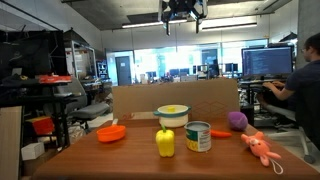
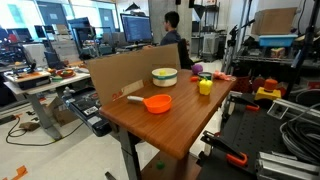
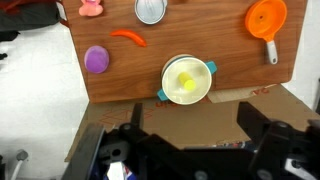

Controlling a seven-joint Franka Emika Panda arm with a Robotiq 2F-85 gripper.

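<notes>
High above the table, my gripper (image 1: 182,24) hangs at the top of exterior view 1, its fingers spread wide with nothing between them. The same open gripper shows along the bottom of the wrist view, one of its fingers (image 3: 128,143) at lower left. Below it on the table (image 3: 215,30) stands a white pot (image 3: 172,94) with blue handles and a yellow item (image 3: 187,82) inside. A yellow pepper-like object (image 1: 166,142) and a metal can (image 1: 198,136) stand nearer the front. An orange pan (image 3: 262,20) with a pale handle lies to one side.
A purple round object (image 3: 97,59), a red-orange pepper or carrot (image 3: 128,37) and a pink toy (image 1: 261,149) lie on the other side. A cardboard barrier (image 1: 130,99) rises along the back edge. A person (image 1: 301,85) sits beyond the table.
</notes>
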